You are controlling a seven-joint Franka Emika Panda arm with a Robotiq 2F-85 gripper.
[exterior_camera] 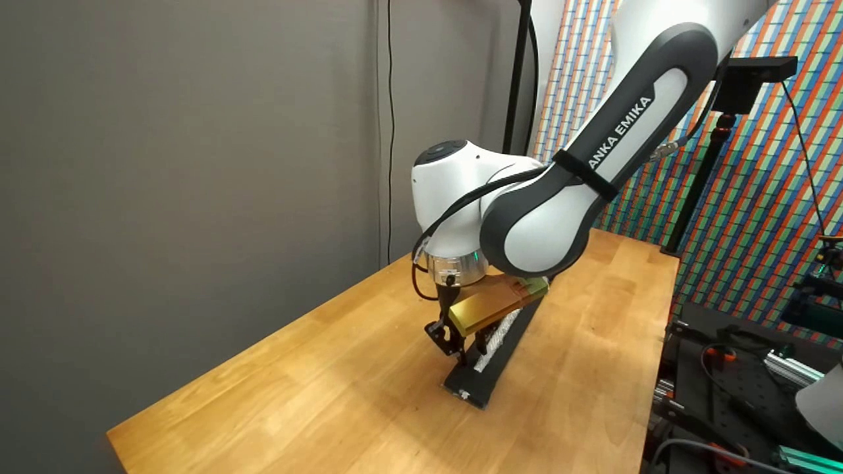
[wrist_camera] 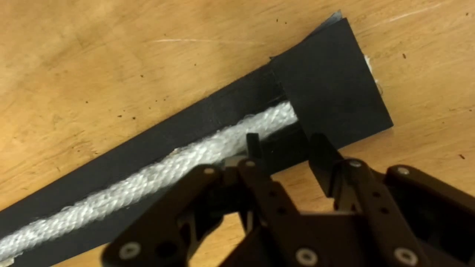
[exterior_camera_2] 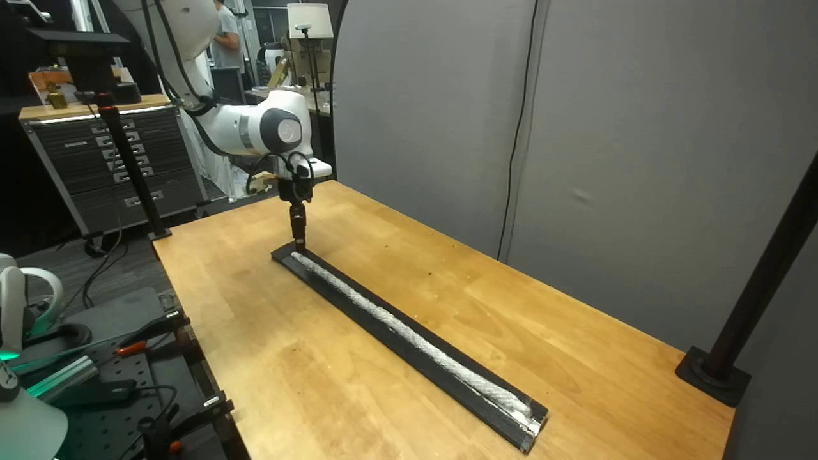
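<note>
A long black strip (exterior_camera_2: 360,313) lies flat on the wooden table, with a white braided band (exterior_camera_2: 414,337) running along its middle. My gripper points down at one end of the strip, its fingers partly apart. In the wrist view, one fingertip (wrist_camera: 254,143) overlaps the edge of the braid. The other fingertip (wrist_camera: 318,144) is by the lower edge of the black end flap (wrist_camera: 334,84). In exterior view 1 the gripper (exterior_camera: 472,354) is low, close to the strip; whether its fingertips touch it, I cannot tell. Nothing is visibly gripped.
Bare wood surrounds the strip on the table (exterior_camera: 332,379). A grey wall (exterior_camera: 237,158) runs along one side. A black post (exterior_camera_2: 736,337) stands at a table corner, and a camera stand (exterior_camera_2: 130,168) rises at the far edge. Equipment crowds the floor beside the table.
</note>
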